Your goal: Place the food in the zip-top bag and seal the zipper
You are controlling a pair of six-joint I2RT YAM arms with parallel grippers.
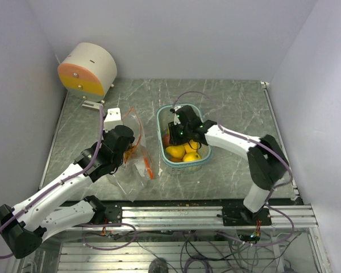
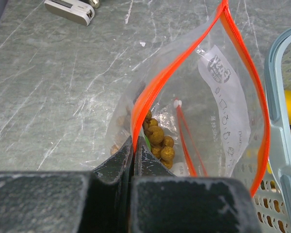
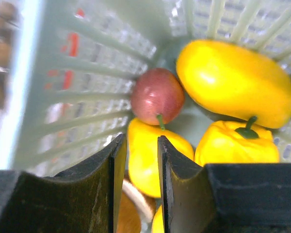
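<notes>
The clear zip top bag with orange zipper stands open, brown round food inside. My left gripper is shut on the bag's rim. My right gripper is down inside the basket, over yellow peppers, a yellow oblong fruit and a red round fruit. Its fingers are close together; whether anything is between them I cannot tell.
A white cylindrical box with orange and yellow drawers stands at the back left. The grey worktop is clear behind and right of the basket.
</notes>
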